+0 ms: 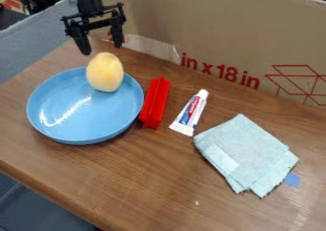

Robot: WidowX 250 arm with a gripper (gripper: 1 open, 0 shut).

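Note:
My black gripper [99, 39] hangs open at the top left, above the table's back edge, with nothing between its fingers. Below it a yellow egg-shaped object [105, 72] rests on the right part of a blue plate [71, 115]. A red elongated object [155, 103] lies just right of the plate, and a white toothpaste tube [190, 112] lies beside that. A folded light-blue cloth [246, 153] is on the right side of the table.
A cardboard box wall [230, 34] stands along the back. The wooden table [178, 192] is clear at the front. A grey padded surface [26, 53] is at the left.

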